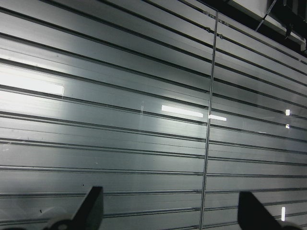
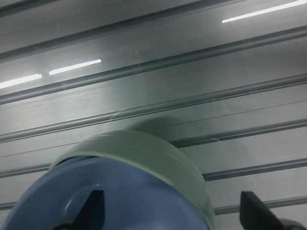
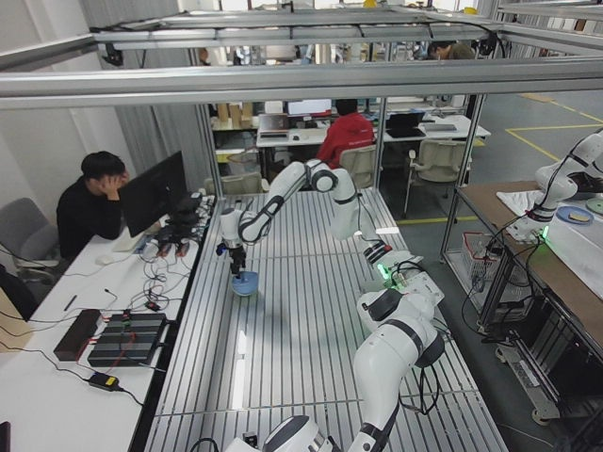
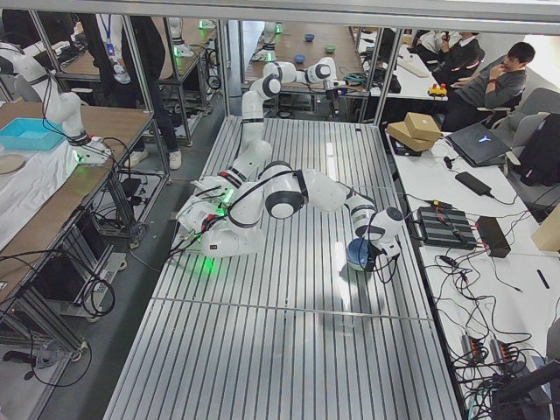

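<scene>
A blue bowl (image 2: 124,196) sits in a pale green bowl (image 2: 139,143) on the slatted metal table (image 3: 301,348). My right gripper is down at the bowls, fingers wide apart, one over the blue bowl's inside and the other outside the green rim; it also shows as a dark shape over the bowls (image 3: 236,268) in the camera left view. My left gripper is open above bare slats, with nothing between its fingers.
Most of the slatted table is bare. My left arm's white body (image 3: 386,377) fills its near right part. A desk (image 3: 57,395) with electronics and cables runs along the left side in the camera left view.
</scene>
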